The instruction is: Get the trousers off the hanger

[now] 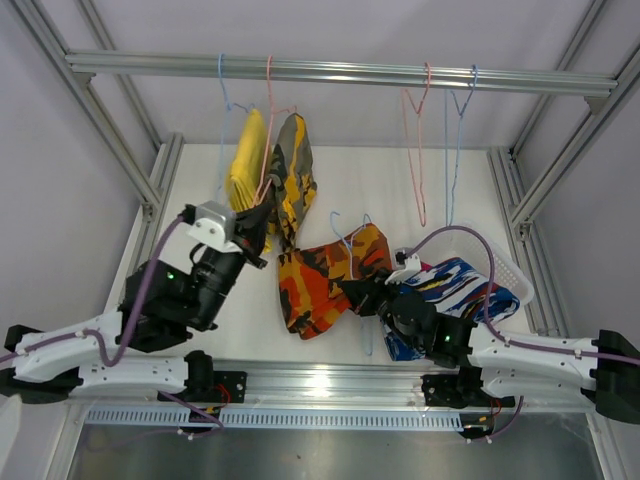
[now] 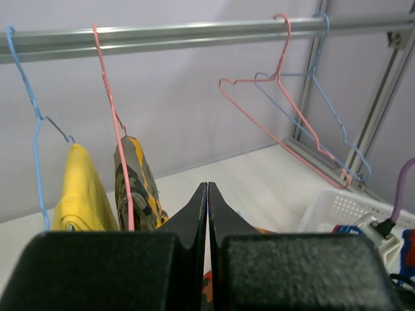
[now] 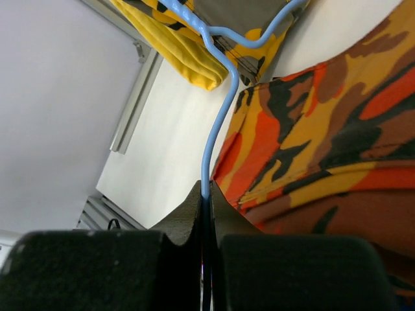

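Observation:
Orange camouflage trousers (image 1: 315, 285) hang on the blue hanger in my right gripper (image 1: 365, 295); they fill the right of the right wrist view (image 3: 337, 149). My right gripper is shut on a blue hanger (image 3: 220, 110), whose wire runs up from between the fingertips. My left gripper (image 1: 258, 225) is raised beside yellow trousers (image 1: 247, 175) and grey-yellow camouflage trousers (image 1: 293, 170), both hanging on hangers. In the left wrist view its fingertips (image 2: 198, 201) look together; I cannot tell whether anything is between them.
A steel rail (image 1: 340, 72) holds blue and pink hangers, the right ones empty. A white basket (image 1: 505, 270) with blue striped clothing (image 1: 465, 295) stands at the right. Bare floor shows at the left.

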